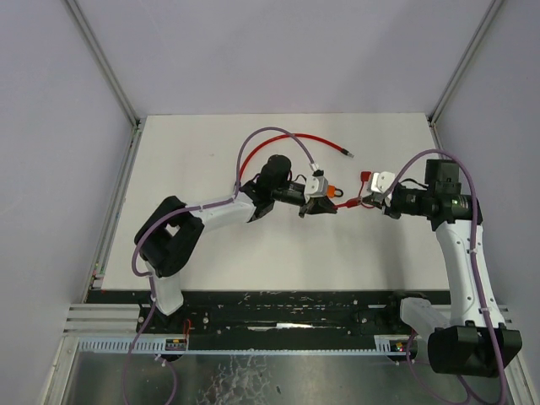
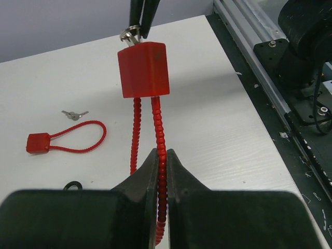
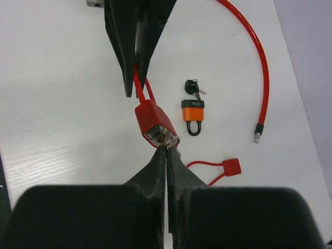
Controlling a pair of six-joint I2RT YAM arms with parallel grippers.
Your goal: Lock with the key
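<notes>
A red cable lock body (image 2: 143,69) hangs between my grippers. In the left wrist view my left gripper is shut on its red coiled cable (image 2: 158,124). My right gripper is shut on the metal key at the lock's face; in the left wrist view the key (image 2: 129,36) stands at the top of the body, between the right gripper's fingers.
On the white board (image 1: 186,152) lie an orange padlock (image 3: 193,111) with keys (image 3: 192,87), a second red cable lock (image 2: 38,143) with keys (image 2: 74,115), and a long red cable (image 3: 263,78). The board's near half is mostly clear.
</notes>
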